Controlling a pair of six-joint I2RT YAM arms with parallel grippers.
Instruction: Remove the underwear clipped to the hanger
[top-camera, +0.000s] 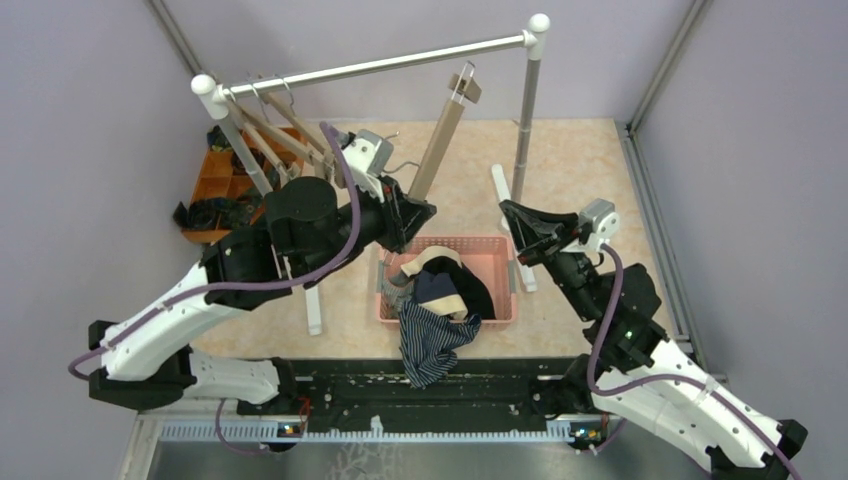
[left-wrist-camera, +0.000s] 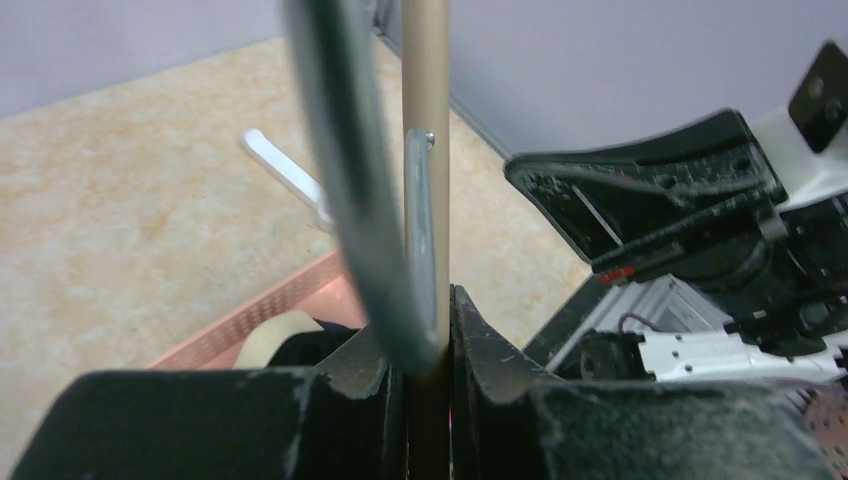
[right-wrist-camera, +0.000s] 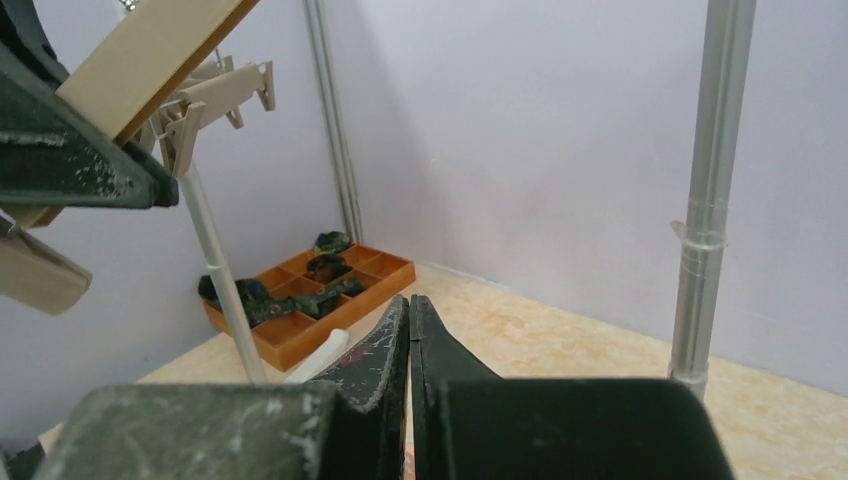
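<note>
My left gripper (top-camera: 418, 222) is shut on a tan hanger (top-camera: 438, 150), which slants up toward the rail in the top view. In the left wrist view the hanger's bar (left-wrist-camera: 426, 90) stands between the fingers, with a blurred metal piece (left-wrist-camera: 365, 180) in front. A clip (right-wrist-camera: 40, 275) shows below the bar in the right wrist view; no garment shows on it. My right gripper is shut, nothing between its fingers, above the right side of the pink basket (top-camera: 490, 243). Dark and cream clothing (top-camera: 440, 285) lies in the basket. Striped cloth (top-camera: 435, 345) hangs over its front edge.
The white rail (top-camera: 380, 65) spans the back; several hangers (top-camera: 285, 125) hang at its left end. An orange divided tray (top-camera: 215, 180) with dark items stands at the back left. The rack's right post (top-camera: 525, 130) rises behind my right gripper.
</note>
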